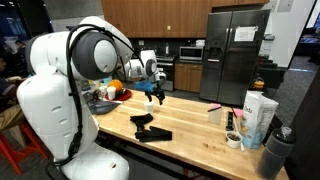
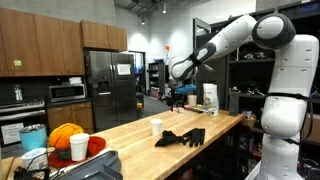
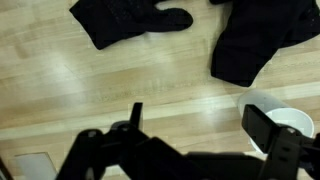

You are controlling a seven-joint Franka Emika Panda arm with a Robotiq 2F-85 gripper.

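Note:
My gripper is open above the wooden table, its fingers spread wide with nothing between them. A white cup [image 3: 290,118] shows at the right of the wrist view, partly covered by the right finger. In exterior view 2 the same cup [image 2: 157,127] stands on the table, below and to the left of the gripper [image 2: 180,98]. Two dark cloth pieces, perhaps gloves, lie flat: one black piece [image 3: 125,18] at the wrist view's top left, another black piece [image 3: 245,45] at top right. Exterior view 1 shows both, the nearer black cloth [image 1: 153,133] included.
A red tray [image 2: 88,154] holding an orange item and a white container sits at one table end. At the other end stand a bag [image 1: 258,117], a dark canister [image 1: 275,152] and a small pot [image 1: 234,139]. Mid-table is largely clear.

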